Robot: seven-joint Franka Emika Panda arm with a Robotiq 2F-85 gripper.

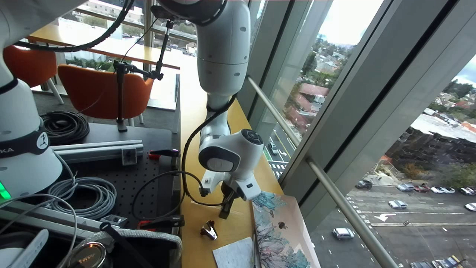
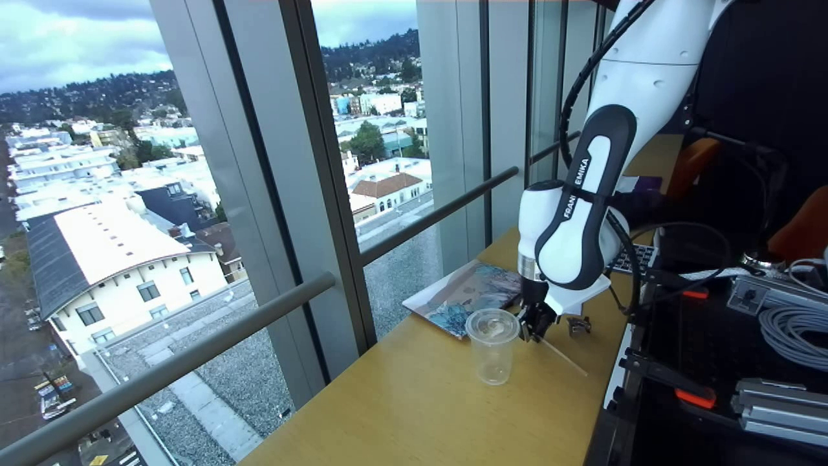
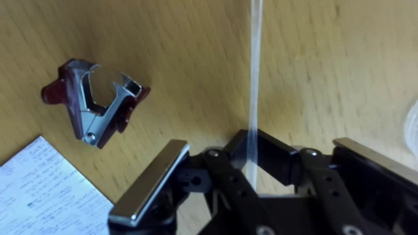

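Note:
A thin translucent straw (image 3: 254, 70) runs between my gripper's fingertips and points toward the top of the wrist view. My gripper is shut on it, low over the wooden table. In exterior view 2 the straw (image 2: 565, 357) slants down and right from the gripper (image 2: 532, 332). Close by on its left stands a clear plastic cup (image 2: 493, 361), upright with a lid on top. Only a sliver of the cup (image 3: 412, 131) shows in the wrist view. From exterior view 1 the gripper (image 1: 225, 210) hides the cup.
A dark red staple remover (image 3: 96, 103) lies near a sheet of handwritten paper (image 3: 51, 195). Beside the window lies a flat item with a floral picture (image 1: 281, 227). Bare tabletop (image 2: 403, 404) stretches in front of the cup. A cable-strewn black bench (image 1: 134, 178) borders the table.

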